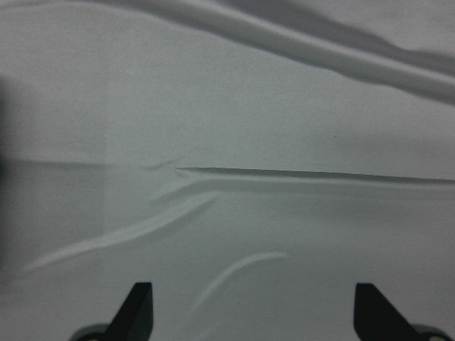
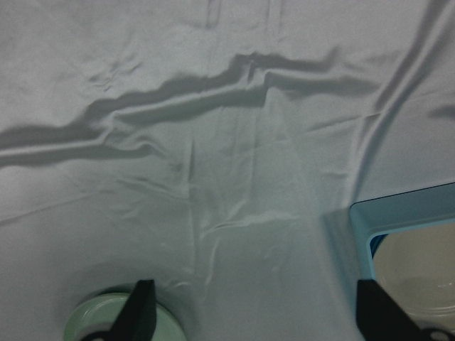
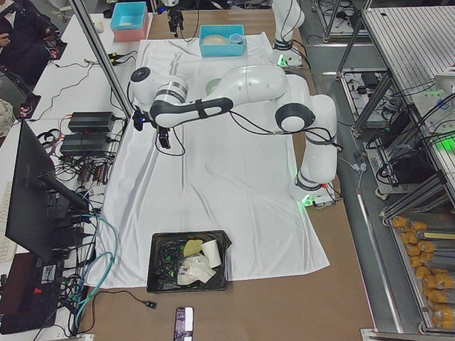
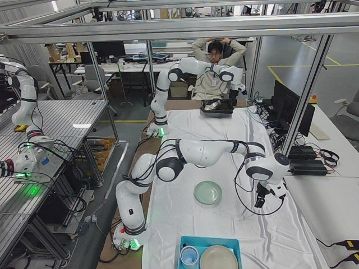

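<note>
My left gripper hangs open above bare white cloth (image 1: 234, 128), its fingers empty; its arm arches across the camera left view. My right gripper is open and empty over the cloth, between a pale green plate (image 2: 114, 312) and a blue bin (image 2: 391, 206). The camera right view shows the plate (image 4: 207, 192) on the cloth, left of that gripper, and the bin (image 4: 235, 247) at the front, holding a beige dish (image 4: 219, 260) and a blue cup (image 4: 189, 256).
A black tray (image 3: 153, 266) with white and yellow items stands at the cloth's end, a phone (image 3: 183, 323) beyond it. Monitors, cables and black boxes line one side; metal frames and another bench the other. The middle cloth is largely clear.
</note>
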